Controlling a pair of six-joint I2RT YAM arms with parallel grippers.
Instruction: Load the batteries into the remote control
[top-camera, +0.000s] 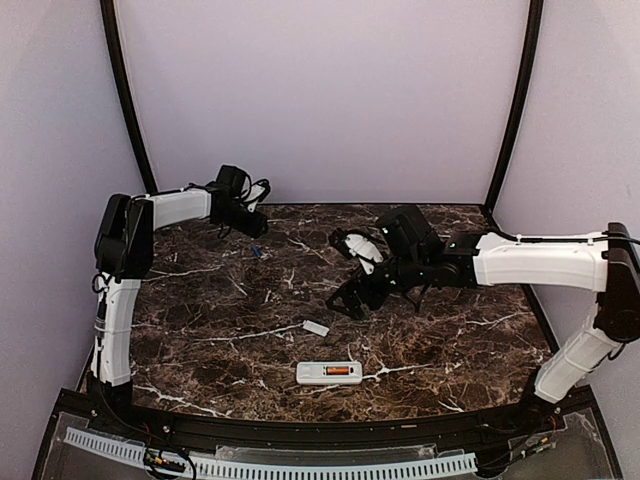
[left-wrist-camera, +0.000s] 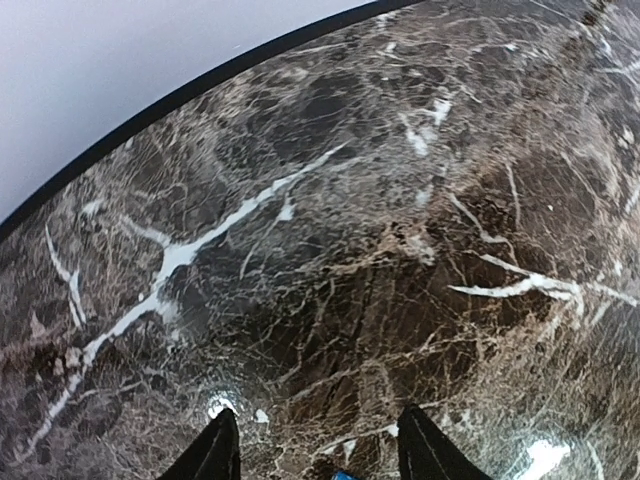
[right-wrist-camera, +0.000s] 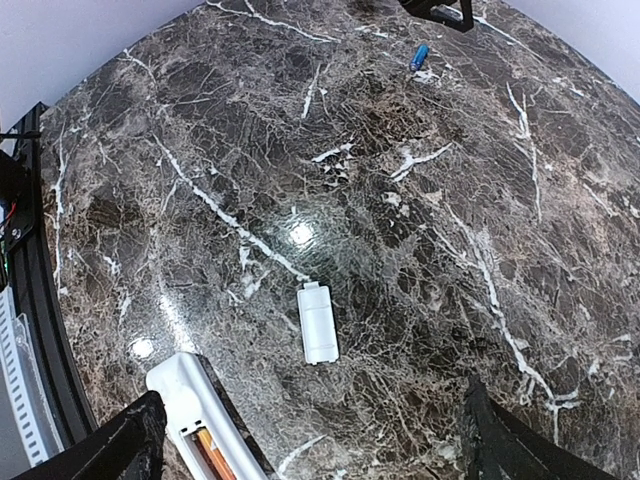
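Note:
The white remote control (top-camera: 312, 372) lies near the front of the table, with an orange battery (top-camera: 339, 370) in its open compartment. Behind it rests the small white cover (top-camera: 316, 328), flat on the marble. A blue battery (top-camera: 256, 251) lies at the back left; only its tip (left-wrist-camera: 343, 476) shows at the bottom of the left wrist view. Just behind and above that battery is my left gripper, its fingers apart and empty. My right gripper stands open above the table, behind and to the right of the remote, holding nothing.
Dark marble with white veins makes up the table (top-camera: 200, 350), mostly bare in the middle and front left. Walls stand at the back and sides. A white slotted strip (top-camera: 330, 468) runs along the front edge.

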